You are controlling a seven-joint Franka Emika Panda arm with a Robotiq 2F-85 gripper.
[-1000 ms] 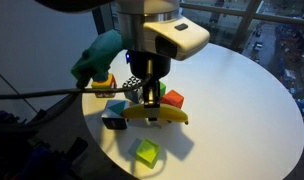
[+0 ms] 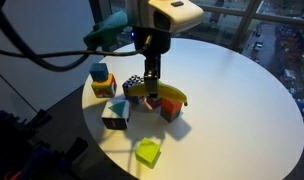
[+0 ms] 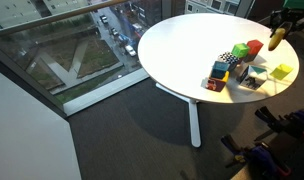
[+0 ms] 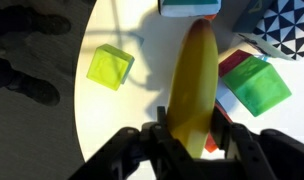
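Note:
A yellow banana [image 4: 195,85] is held between the fingers of my gripper, which is shut on it. In exterior view 1 the banana [image 2: 170,92] lies crosswise under the gripper [image 2: 152,90], in front of the red block [image 2: 170,110]. Exterior view 2 shows the banana [image 3: 277,38] at the right, above the round white table [image 3: 177,50]. From the wrist, the banana points away from the gripper and partly covers the red block [image 4: 224,98].
Near the banana stand a green block [image 4: 260,87] and a black-and-white patterned block [image 4: 285,28]. A lime-green cube [image 2: 148,152] sits alone near the front edge. Stacked blocks [image 2: 101,80] are at the left, with a white-and-teal block [image 2: 116,114] in front. The table's right side is clear.
My gripper has moved back, away from exterior view 1's camera, carrying the banana with it. The blocks have stayed in place.

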